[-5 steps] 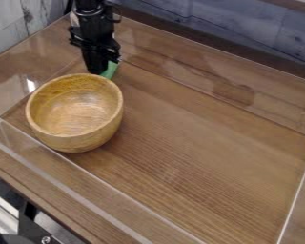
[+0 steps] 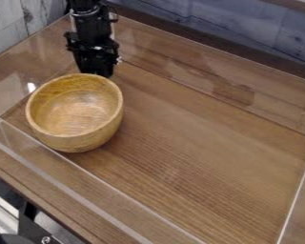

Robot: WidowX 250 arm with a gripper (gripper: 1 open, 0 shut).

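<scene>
My black gripper (image 2: 96, 67) hangs down from the top of the camera view, just behind the light wooden bowl (image 2: 73, 119) that stands on the wooden table at the left. Its fingertips are small and dark, and whether they are open or shut cannot be made out. The small green thing seen there earlier is hidden from view now.
The wooden table (image 2: 213, 143) is bare across its middle and right. Raised edges run along the left and the back right.
The gripper has shifted slightly left, and the green thing that showed beside its fingers is no longer visible.
</scene>
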